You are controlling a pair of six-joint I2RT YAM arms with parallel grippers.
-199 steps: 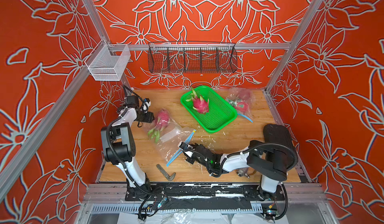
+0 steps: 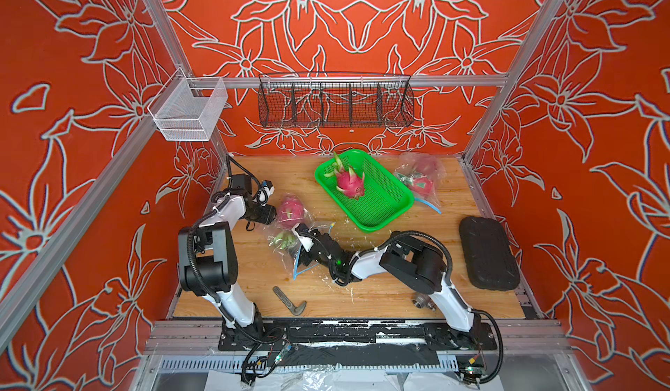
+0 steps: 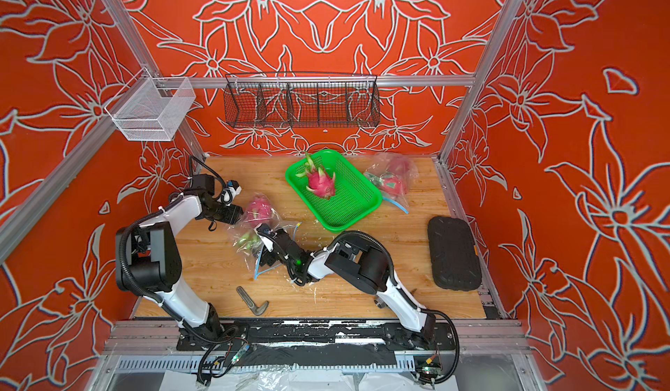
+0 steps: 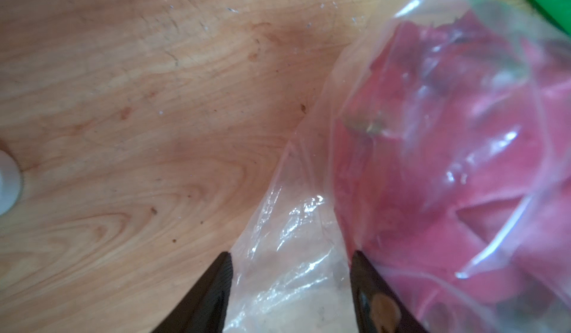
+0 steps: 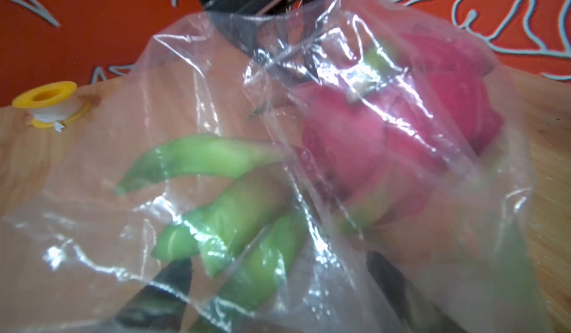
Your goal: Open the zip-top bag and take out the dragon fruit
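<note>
A clear zip bag with a blue top holds a pink dragon fruit with green leaves, lying on the table left of the green basket. My left gripper is open at the bag's edge beside the fruit, its fingertips apart with clear plastic visible between them. My right gripper is open at the bag's zip end, its fingers seen through the plastic, close to the green leaves. In the right wrist view the bag's film covers most of the fingers.
The green basket holds a bare dragon fruit. A second bagged fruit lies right of it, a black pad at right. A grey tool lies in front. Wire baskets hang above.
My right gripper has moved left into the bag's zip end, pushing the bag up around the fruit. My left gripper has moved slightly right and forward toward the fruit.
</note>
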